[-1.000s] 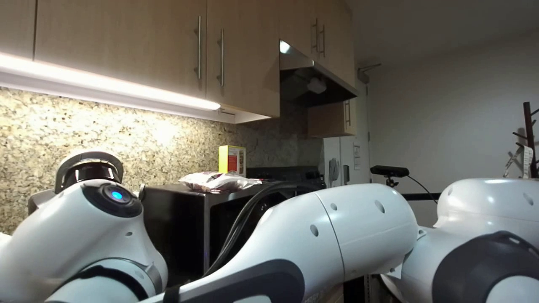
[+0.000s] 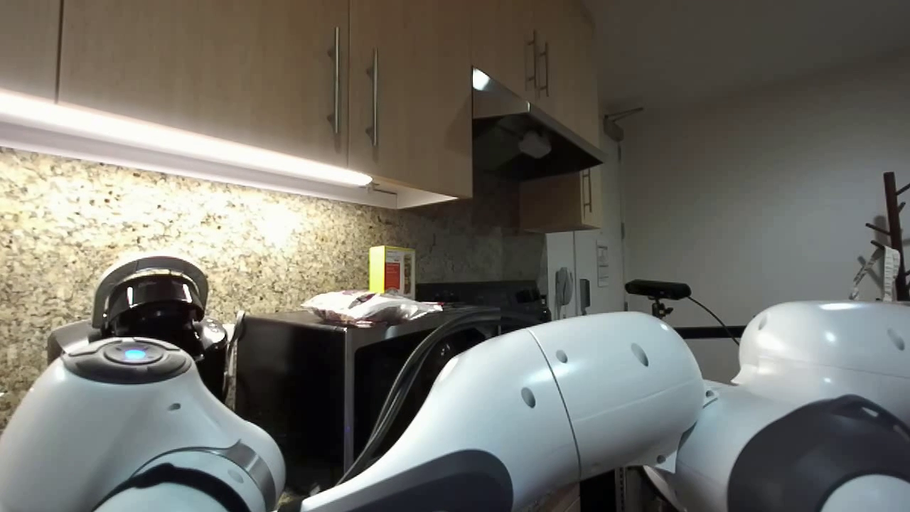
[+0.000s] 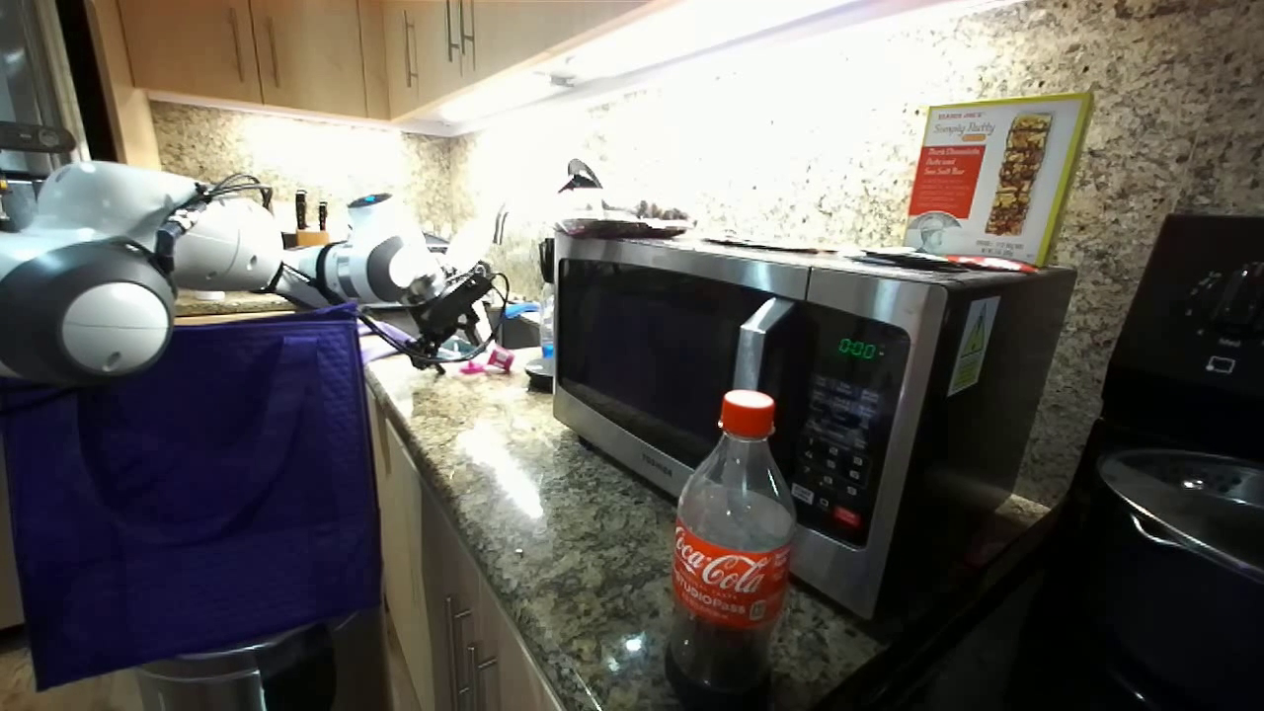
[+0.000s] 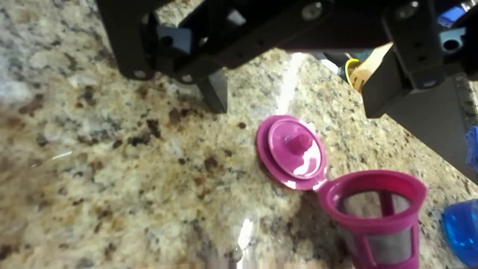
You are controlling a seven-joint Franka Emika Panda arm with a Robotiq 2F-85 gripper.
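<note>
A pink reusable coffee filter cup (image 4: 381,219) rests on the granite counter in the wrist view, its hinged round lid (image 4: 295,150) flipped back flat beside it. Above them, my gripper is open, its two dark fingers wide apart with only counter between them. The lid lies just below that gap in the picture, and the cup is lower right. From exterior view 2, the gripper (image 3: 444,344) hangs over the far counter near the pink cup (image 3: 500,359). Exterior view 1 shows only the arm; the gripper and cup are hidden there.
A microwave (image 3: 711,355) stands along the wall, with a Coca-Cola bottle (image 3: 732,569) before it. A purple bag (image 3: 201,474) hangs near the arm. Blue plastic (image 4: 463,231) lies right of the cup. Counter left of the lid is bare.
In exterior view 1 the arm's wrist section has rotated, its blue-lit button shifting left and slightly down. The upper arm has barely moved.
</note>
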